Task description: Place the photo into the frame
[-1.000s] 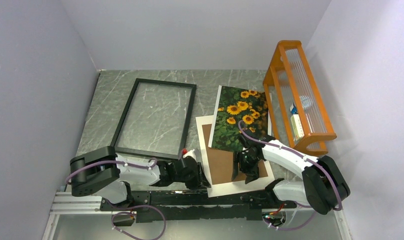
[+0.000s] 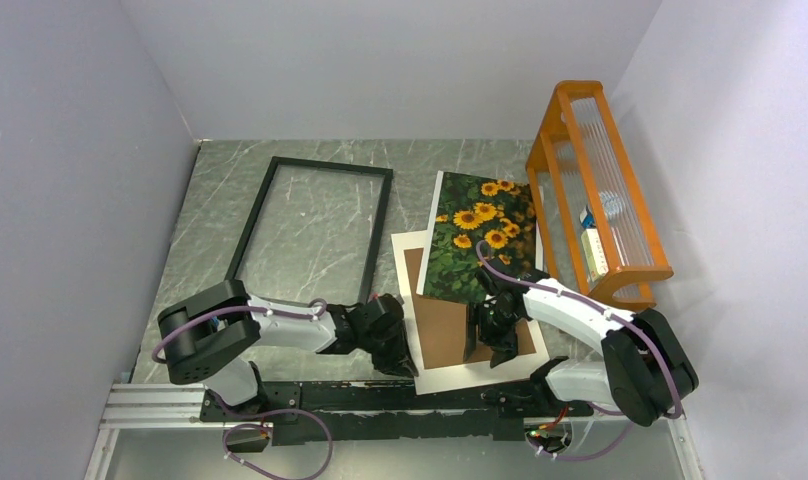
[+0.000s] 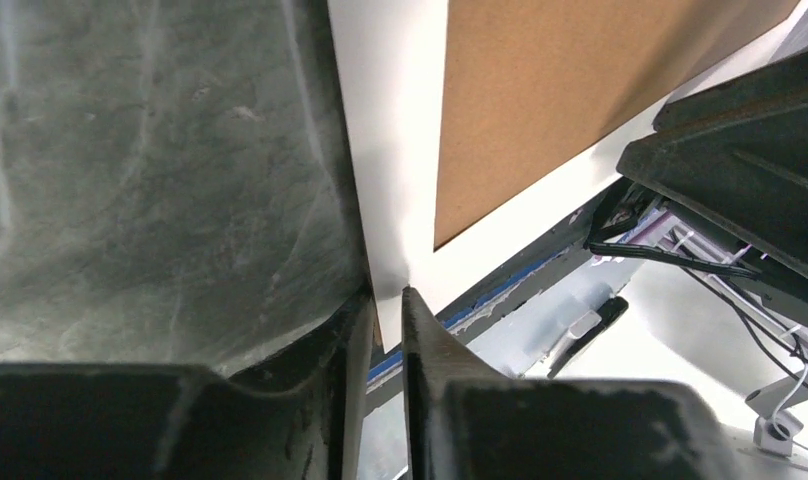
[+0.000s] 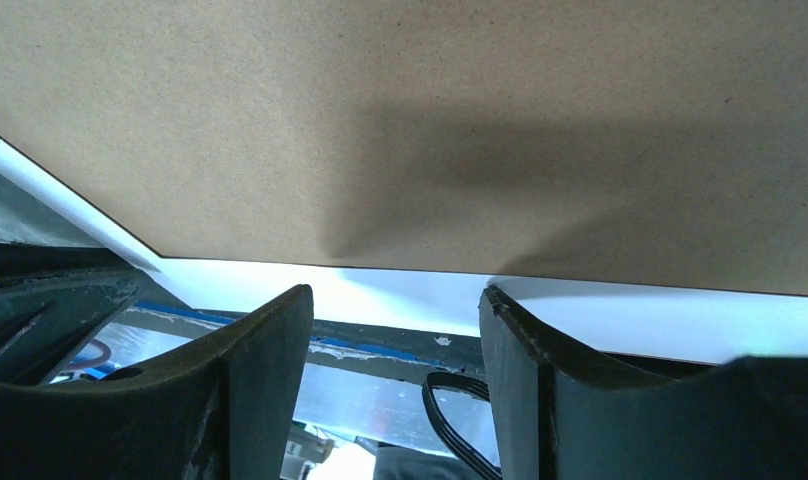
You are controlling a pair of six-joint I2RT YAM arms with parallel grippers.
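The sunflower photo (image 2: 480,235) lies face up at the right, partly over a white mat border (image 2: 409,243) with a brown middle (image 2: 440,330). On the left side of the table the black frame (image 2: 381,215) lies flat, its near part covered by my left arm. My left gripper is at the mat's near left corner, its fingers parted by a narrow gap in which the white corner shows. Above the mat's near edge my right gripper stands open, fingers wide apart and nothing held; the white border (image 4: 400,298) passes beyond its tips.
An orange wooden shelf (image 2: 547,150) with ribbed clear panels stands along the right wall, close to the photo. A dark rail (image 2: 410,398) runs along the table's front edge, right by the mat. Bare table shows inside the frame.
My left gripper has shifted slightly away from the front edge and is at the mat's corner. The right arm, photo, mat and frame look unmoved.
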